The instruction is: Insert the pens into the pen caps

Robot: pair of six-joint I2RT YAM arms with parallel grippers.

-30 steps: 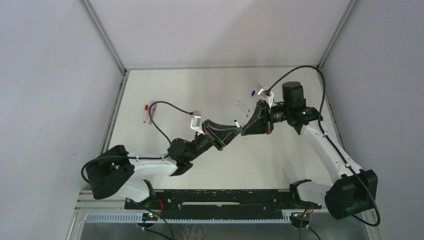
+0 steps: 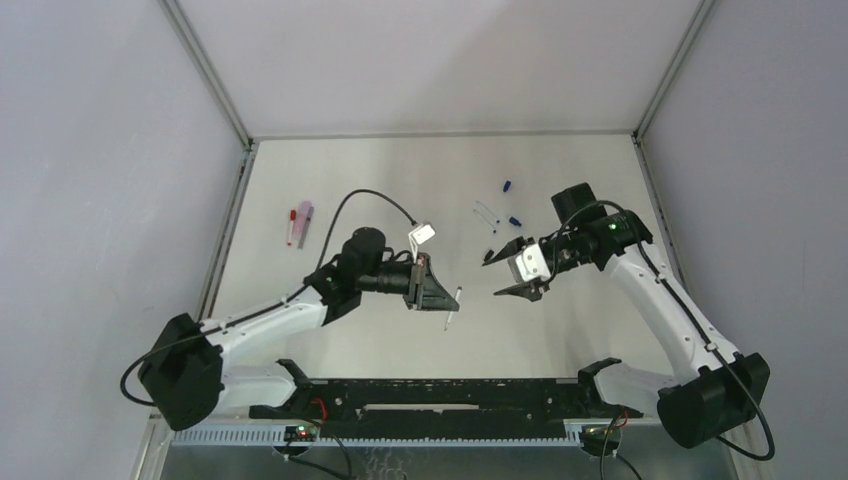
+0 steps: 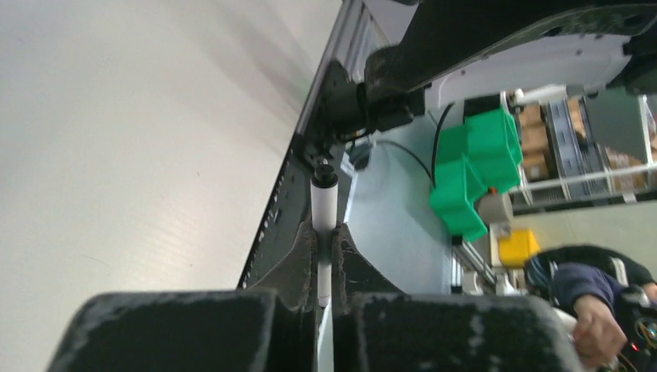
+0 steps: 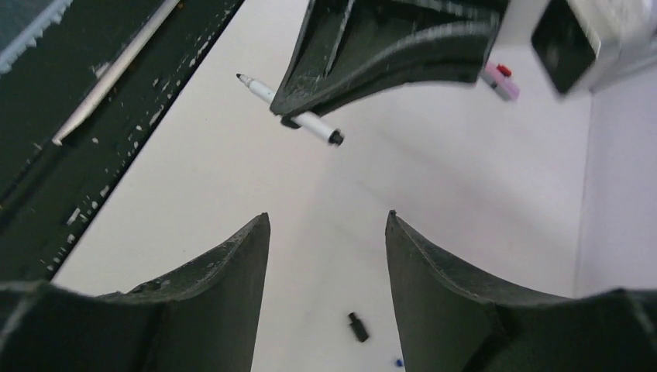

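A white pen with a dark end (image 3: 324, 203) is held by my left gripper (image 2: 450, 305), shut on it, in the middle of the table. In the right wrist view the pen (image 4: 315, 126) sticks out both sides of the fingers, pointed at one end. My right gripper (image 2: 491, 272) stands open to the right, nothing between its fingers. Loose caps lie behind it: a blue cap (image 2: 507, 186), another blue cap (image 2: 515, 221) and a dark cap (image 4: 358, 327). A few pale slim items (image 2: 488, 211) lie beside them.
At the back left lie a red pen (image 2: 291, 228), a pink item (image 2: 302, 217) and a grey pen (image 2: 306, 229). The front and centre of the white table (image 2: 380, 350) are mostly clear.
The grippers have moved apart from where they met. The left has turned and come forward with the pen; the right has rotated and opened.
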